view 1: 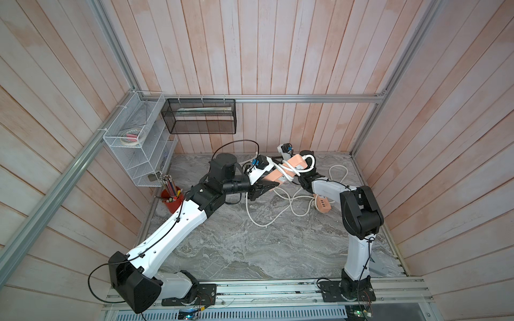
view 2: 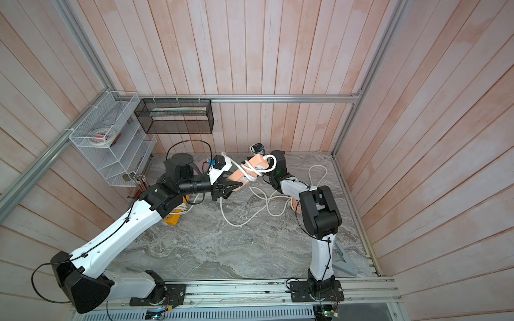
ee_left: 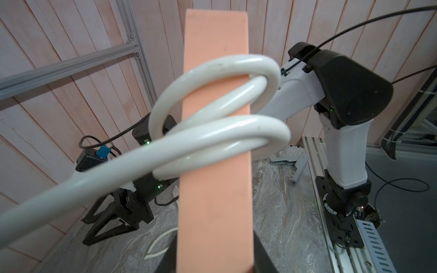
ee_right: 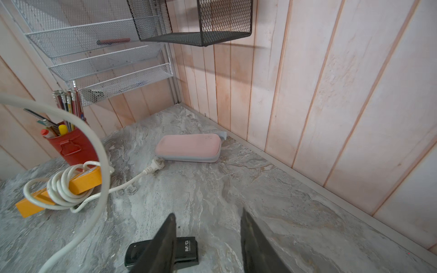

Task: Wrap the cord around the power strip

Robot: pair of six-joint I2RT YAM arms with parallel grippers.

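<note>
My left gripper (view 1: 264, 185) is shut on an orange power strip (ee_left: 215, 213), held tilted above the table. Several turns of white cord (ee_left: 227, 132) loop around the strip's middle, and a length of it runs off to the lower left in the left wrist view. Behind the strip, my right gripper stands part open, with nothing between its fingers. A white cord arc (ee_right: 102, 182) crosses the left side of the right wrist view, apart from those fingers. More white cord (view 1: 267, 223) lies in loops on the marble table.
Another orange piece (view 1: 322, 203) lies beside the right arm. A yellow strip with coiled cord (ee_right: 84, 180), a red pen cup (ee_right: 75, 147), a pink case (ee_right: 189, 146) and a black M&G item (ee_right: 185, 248) rest on the table. Its front is mostly clear.
</note>
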